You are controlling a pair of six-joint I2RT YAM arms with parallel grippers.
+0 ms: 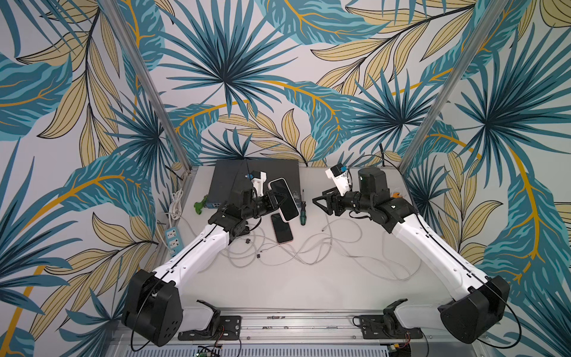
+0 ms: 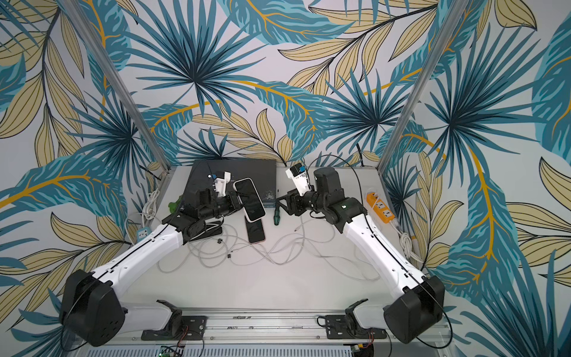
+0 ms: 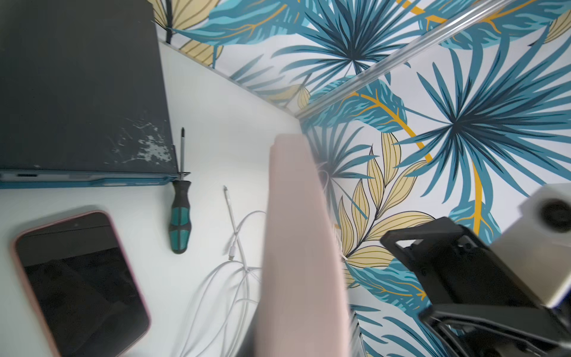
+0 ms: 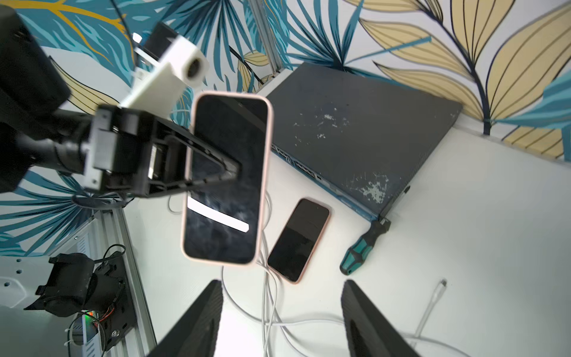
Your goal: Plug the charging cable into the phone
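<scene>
A pink-edged phone (image 4: 229, 244) is held upright above the table, its dark screen facing the right wrist camera. My left gripper is shut on it, one finger across the screen. In the left wrist view the phone (image 3: 303, 255) shows only as a blurred pink edge. To its right, clear of it, my right gripper (image 1: 321, 202) stands open and empty. The white charging cable (image 4: 425, 312) lies on the table with one connector end free, right of the screwdriver. No plug shows at the held phone's visible lower edge.
A second phone (image 4: 300, 241) lies flat on the table below the held one. Behind are a dark flat box (image 4: 362, 136) and a green-black screwdriver (image 4: 359, 250). Cable loops (image 1: 321, 255) cover the middle. The table's front (image 1: 285, 291) is clear.
</scene>
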